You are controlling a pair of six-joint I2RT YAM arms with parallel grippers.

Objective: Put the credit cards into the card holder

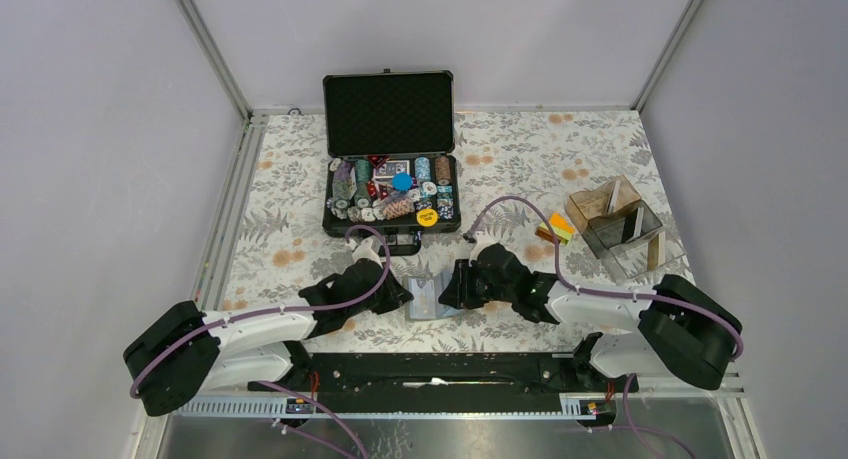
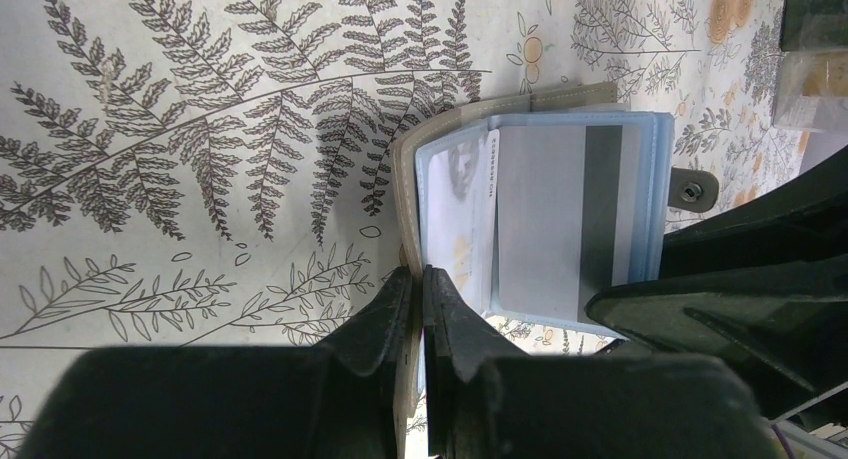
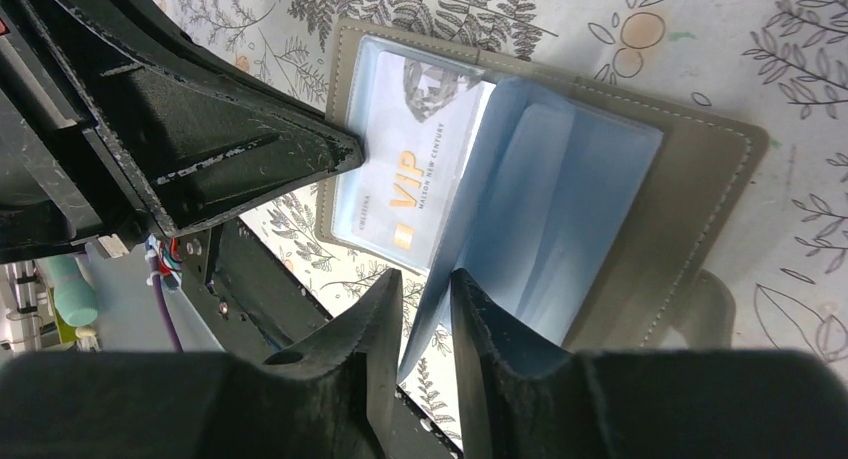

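An open card holder (image 1: pixel 424 297) with blue clear sleeves lies between my grippers. My left gripper is shut on its left edge; in the left wrist view a grey sleeve (image 2: pixel 545 219) with a dark stripe stands out. In the right wrist view, a white VIP card (image 3: pixel 410 169) sits in a sleeve, and my right gripper has its fingers parted either side of a raised blue sleeve edge; whether they touch it I cannot tell.
An open case of poker chips (image 1: pixel 390 207) stands at the back. A clear divided box (image 1: pixel 622 241) and some yellow cards (image 1: pixel 558 229) lie on the right. The table's back right is clear.
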